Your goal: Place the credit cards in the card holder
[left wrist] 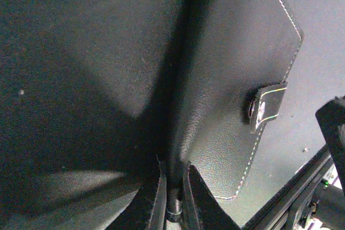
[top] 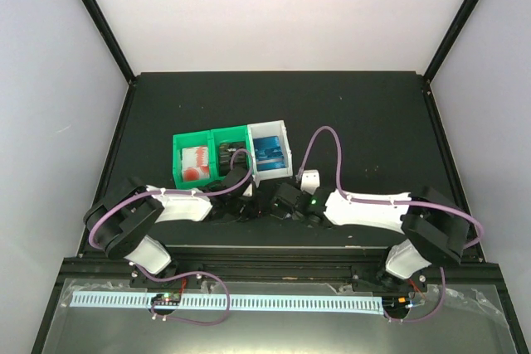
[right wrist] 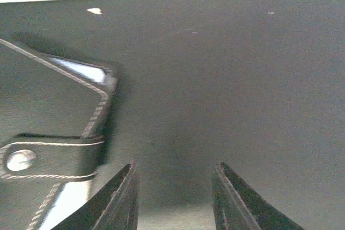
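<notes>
The black leather card holder [left wrist: 226, 79], stitched in white and fitted with a snap strap, lies partly folded on the dark table. My left gripper is shut on its rounded fold near the lower end. In the right wrist view the card holder [right wrist: 43, 100] fills the left side, and pale card-like strips [right wrist: 73, 203] show at its edge. To the right of it my right gripper stands open, with bare table between its fingers. Blue cards [top: 268, 151] lie in a white bin. From above, both arms mostly cover the holder.
Behind the left arm sits a green two-part tray [top: 178, 155], with red-and-white cards [top: 195, 163] on its left and dark items [top: 231, 157] on its right. The white bin [top: 286, 143] adjoins it. The table [top: 365, 138] is clear at right and behind.
</notes>
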